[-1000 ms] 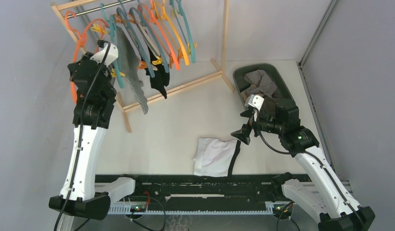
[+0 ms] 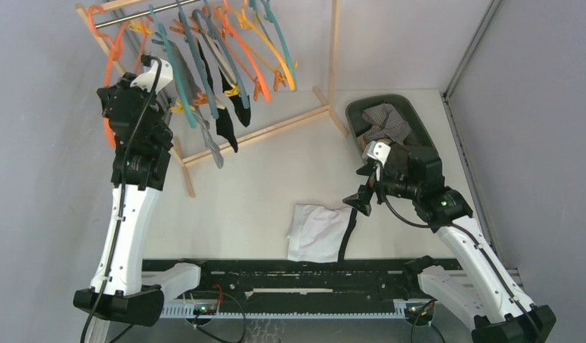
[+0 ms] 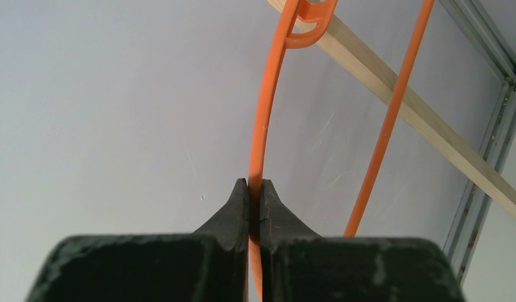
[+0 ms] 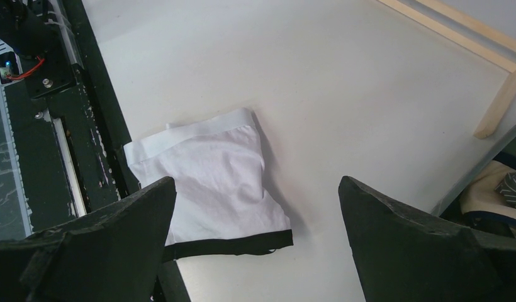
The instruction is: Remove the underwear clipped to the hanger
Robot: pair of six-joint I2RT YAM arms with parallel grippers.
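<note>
At the left end of the rack, my left gripper is shut on the lower bar of an orange hanger (image 3: 262, 132); no cloth shows on this hanger in the left wrist view. A white garment with a black band, seemingly the underwear (image 2: 317, 233), lies flat on the table near its front edge. My right gripper stands open above the table, beside the garment in the top view, with nothing between its fingers.
Grey and black socks (image 2: 233, 100) hang from several other hangers on the wooden rack (image 2: 290, 122). A dark green basket (image 2: 356, 107) with cloth inside stands behind my right arm. The middle of the table is bare.
My left gripper has moved slightly away from the front, and the orange hanger at the left has shifted along the rail. Nearby hangers and socks have swung. The right arm and white garment are still.
</note>
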